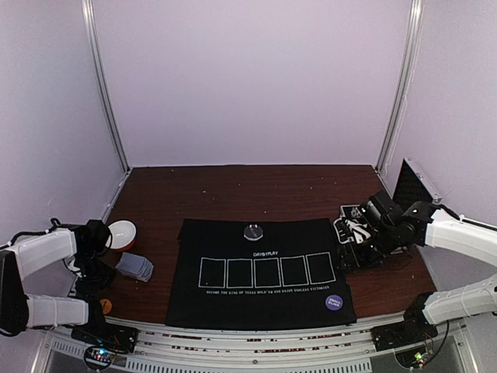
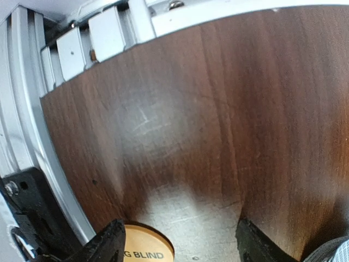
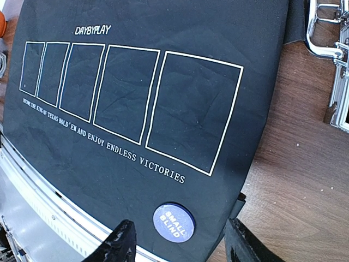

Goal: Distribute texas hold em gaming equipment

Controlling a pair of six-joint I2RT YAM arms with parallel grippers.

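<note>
My left gripper is low at the near left, part open, its fingers either side of bare wood beside an orange big blind chip point(image 2: 146, 245). A stack of cards point(image 1: 133, 267) and a white-topped round container point(image 1: 122, 234) are nearby. The black mat point(image 1: 210, 311) bears a purple small blind chip point(image 3: 173, 222) at its near right and a silver disc point(image 1: 253, 231) at the back. My right gripper hangs open over the mat's right side, above the small blind chip, with nothing visible between its fingers.
An open metal case point(image 3: 341, 87) stands right of the mat, partly under the right arm. Aluminium rails point(image 1: 256, 353) run along the front edge. The back of the wooden table point(image 1: 248, 190) is clear.
</note>
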